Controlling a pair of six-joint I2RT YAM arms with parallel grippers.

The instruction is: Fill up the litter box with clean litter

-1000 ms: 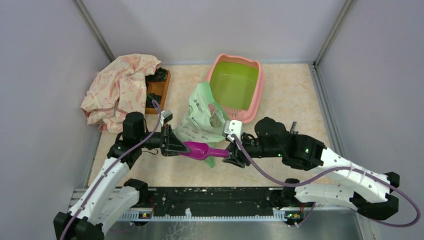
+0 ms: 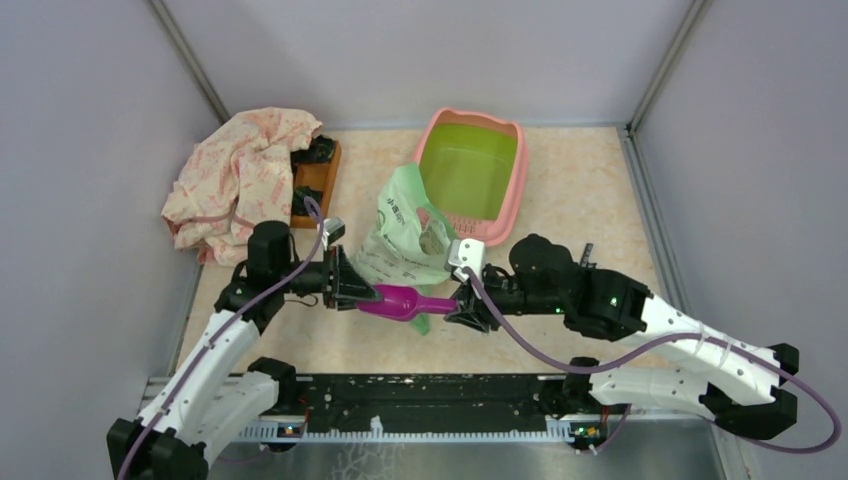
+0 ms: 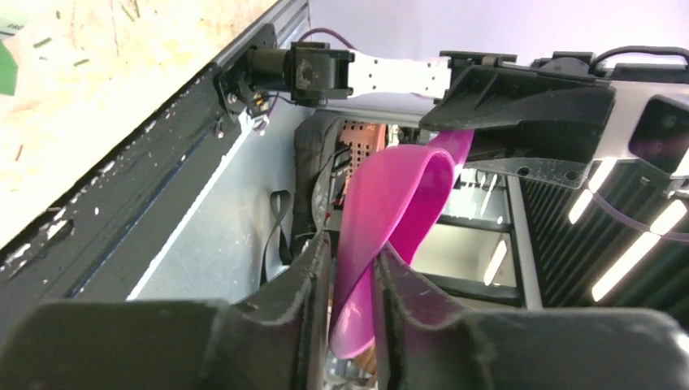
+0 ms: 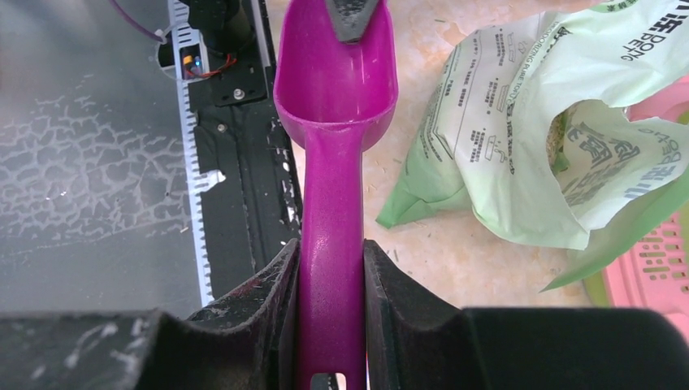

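Note:
A magenta scoop [image 2: 398, 301] lies horizontal between the grippers. My right gripper is shut on its handle. My left gripper [image 2: 358, 298] is at the scoop's bowl end, its fingertips against or around the rim; the grip is unclear. The open green-and-white litter bag [image 2: 400, 235] lies behind the scoop, litter just visible in its mouth in the right wrist view. The pink litter box [image 2: 470, 170], with an empty green inside, stands at the back.
A crumpled pink cloth [image 2: 235, 180] and a wooden tray [image 2: 318, 175] occupy the back left. The worktop [image 2: 575, 180] is bare right of the box. A black rail [image 2: 430, 395] runs along the front edge.
My left arm has shifted very slightly at the scoop's bowl; otherwise the top view looks the same.

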